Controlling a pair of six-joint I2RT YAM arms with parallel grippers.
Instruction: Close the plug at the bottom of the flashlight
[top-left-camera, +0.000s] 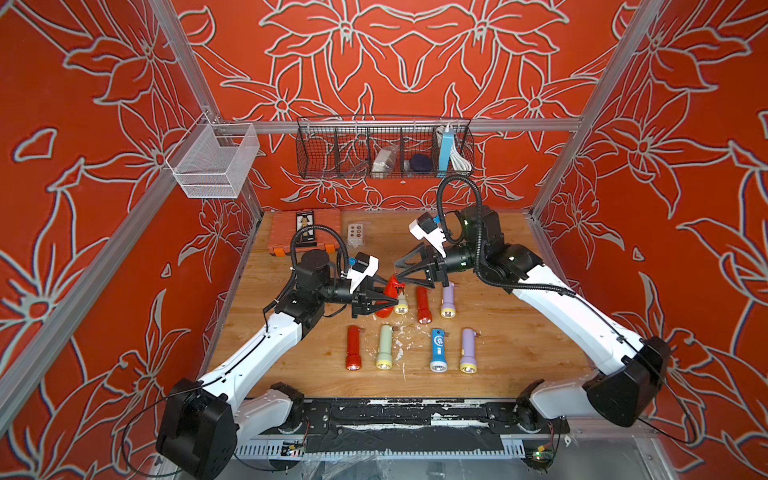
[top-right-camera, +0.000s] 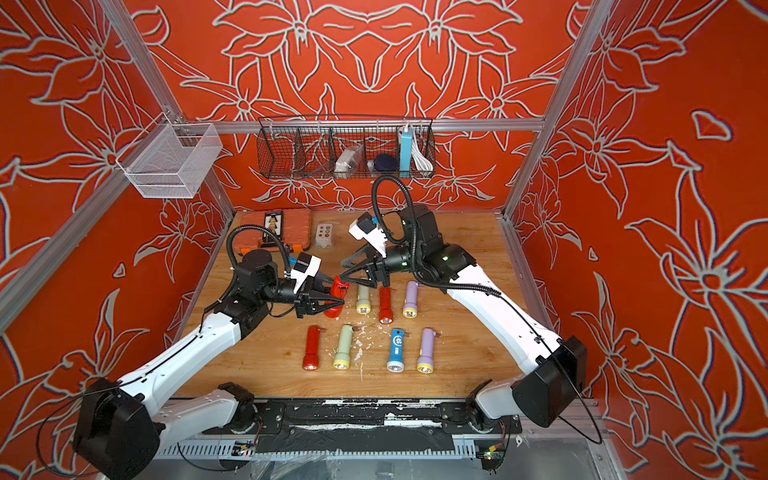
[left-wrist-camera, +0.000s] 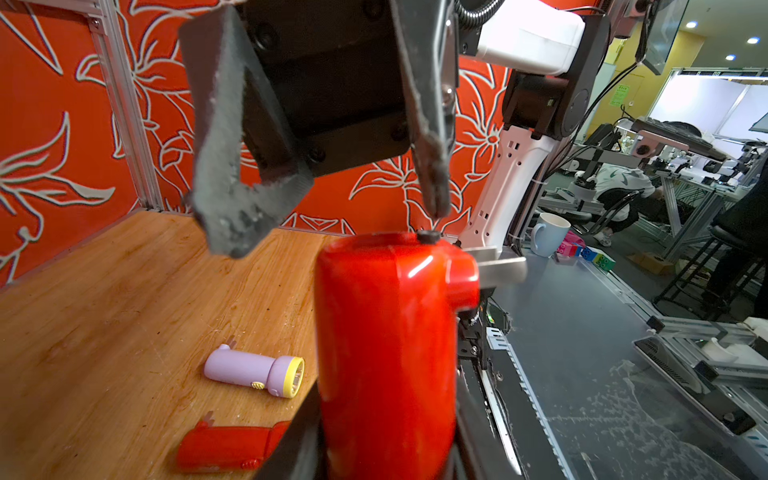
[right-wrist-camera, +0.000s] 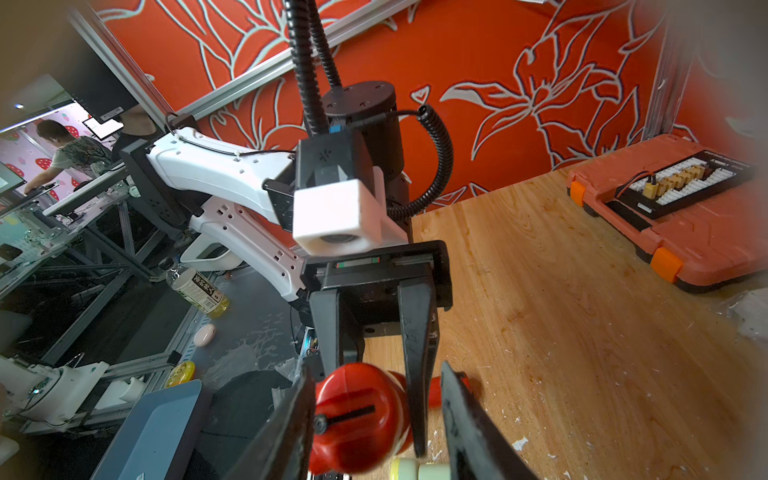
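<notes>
A red flashlight (top-left-camera: 387, 293) is held upright in my left gripper (top-left-camera: 388, 296), shut on its body. The left wrist view shows the red body (left-wrist-camera: 385, 360) close up, with a small tab at the side of its top. Just above that end, my right gripper (top-left-camera: 400, 273) hangs part open, one fingertip close over the dark piece on the top. In the right wrist view the red end (right-wrist-camera: 356, 416) with its dark slot lies low between and beyond the fingers; whether a finger touches it, I cannot tell.
Several flashlights in red, green, blue (top-left-camera: 437, 349) and lilac (top-left-camera: 468, 349) lie on the wooden table (top-left-camera: 528, 312) below. An orange case (top-left-camera: 281, 232) is at the back left; wire baskets hang on the walls. The table's right side is fairly clear.
</notes>
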